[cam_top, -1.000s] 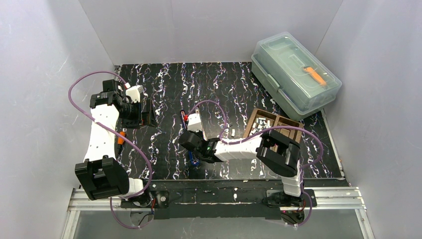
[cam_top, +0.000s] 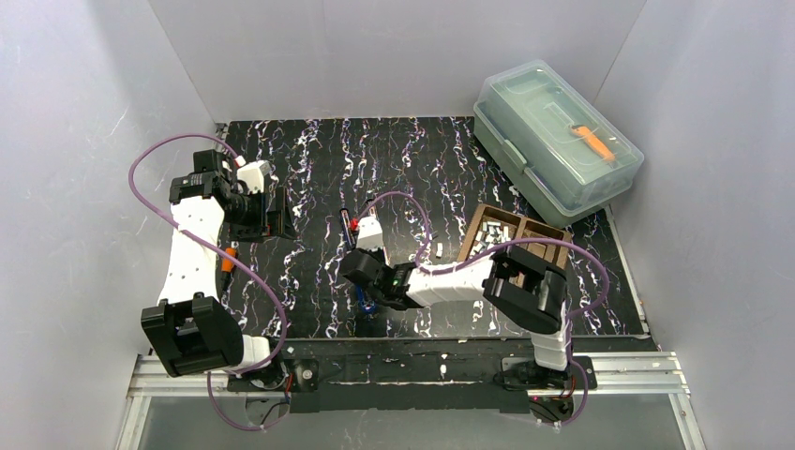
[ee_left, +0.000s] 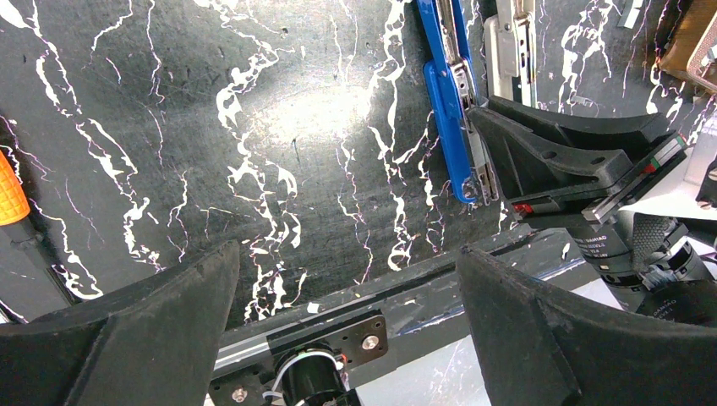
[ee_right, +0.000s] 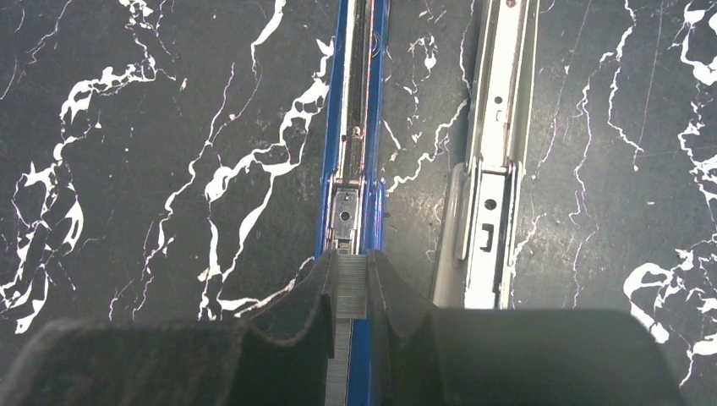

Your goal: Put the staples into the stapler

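The blue stapler (ee_right: 331, 110) lies opened out on the dark table, its metal channel running lengthwise in the right wrist view. Over its lower part, my right gripper is shut on a short grey ridged strip of staples (ee_right: 352, 296). The strip lines up with the channel; whether it touches the channel cannot be told. In the left wrist view the right fingertips are beside the blue stapler (ee_left: 448, 135). Far to the left, my left gripper (cam_top: 279, 217) stands open above bare table, nothing between its fingers.
A second, white stapler (ee_right: 499, 110), also opened out, lies parallel just right of the blue one. A brown divided tray (cam_top: 476, 230) with staple strips and a lidded green box (cam_top: 553, 141) stand to the right. An orange-handled tool (ee_left: 10, 190) lies at the left.
My right gripper has shifted very slightly to the right over the blue stapler. The left arm and everything else have stayed put.
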